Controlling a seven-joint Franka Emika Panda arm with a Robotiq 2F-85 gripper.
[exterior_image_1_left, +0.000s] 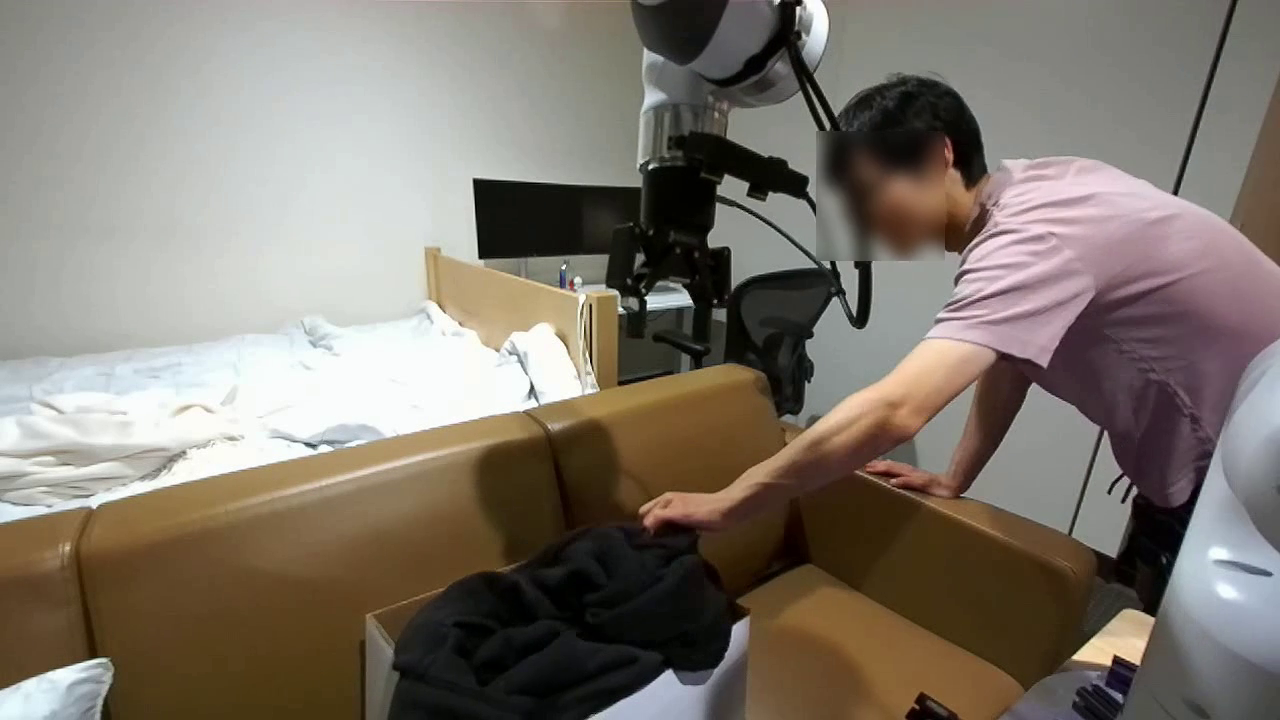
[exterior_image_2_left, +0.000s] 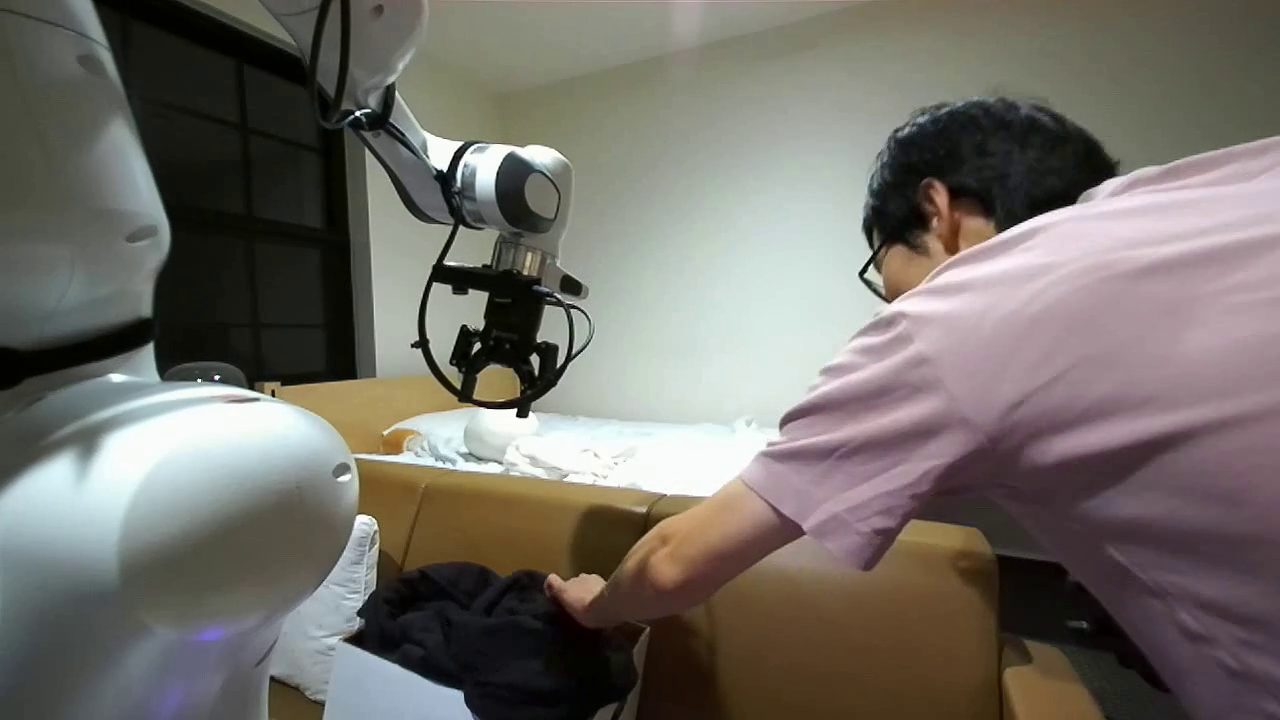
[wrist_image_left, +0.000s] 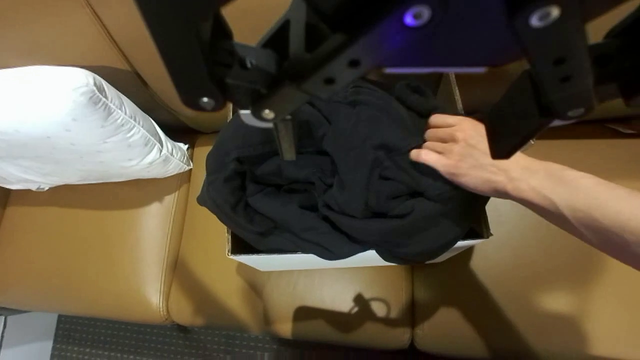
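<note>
A heap of black cloth (exterior_image_1_left: 588, 612) fills a white cardboard box (exterior_image_1_left: 708, 690) on the brown sofa, bulging over its rim. Well above the cloth hangs my gripper (exterior_image_1_left: 669, 319), pointing down. In the wrist view its fingers (wrist_image_left: 285, 139) are spread wide, with empty space between them above the cloth (wrist_image_left: 360, 180). A person's hand (wrist_image_left: 459, 153) grips the right side of the cloth, close to the box's edge. What lies under the cloth inside the box is hidden.
The person (exterior_image_2_left: 1080, 360) leans over the sofa's right end, one arm reaching beneath my gripper. A white pillow (wrist_image_left: 78, 129) rests left of the box. Behind the sofa back (exterior_image_1_left: 324, 516) is a bed (exterior_image_1_left: 300, 384) with rumpled bedding. The right seat has bare room.
</note>
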